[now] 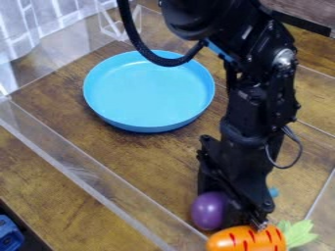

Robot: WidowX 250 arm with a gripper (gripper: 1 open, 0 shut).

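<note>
My black gripper (233, 201) reaches down at the right of the view, low over the table, its fingertips at a purple round object (209, 211), which appears held between them; the far finger is mostly hidden. An orange toy carrot (246, 238) with dark stripes and pale green leaves lies just in front of the purple object, at the bottom edge.
A blue plate (148, 91) sits at the upper left of the wooden table (105, 167). A clear wall runs along the left side, with a blue item at the bottom left corner. The table's middle left is bare.
</note>
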